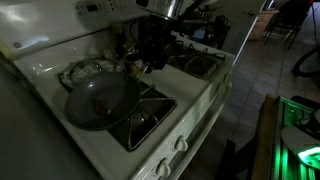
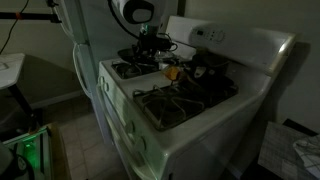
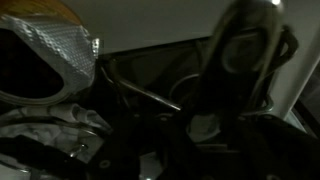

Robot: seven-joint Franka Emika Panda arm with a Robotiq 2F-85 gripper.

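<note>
A dark round pan (image 1: pixel 88 112) with a small reddish-brown item (image 1: pixel 101 107) inside it hangs tilted over the left burners in exterior view 1. My gripper (image 1: pixel 149 62) is at its upper right, shut on the pan's handle side; the exact grip is hidden in shadow. In exterior view 2 the arm reaches across the stove, with the gripper (image 2: pixel 168 45) above the back of the cooktop and the dark pan (image 2: pixel 208 72) to its left. A dark, shiny handle-like shape (image 3: pixel 240 50) runs up from the fingers in the wrist view.
The white stove (image 1: pixel 125 160) has black burner grates (image 1: pixel 142 122), with knobs (image 1: pixel 181 144) along its front. A crumpled foil-like item (image 1: pixel 88 70) and an orange item (image 2: pixel 171 73) stand toward the back. Far burners (image 1: pixel 195 62) look clear.
</note>
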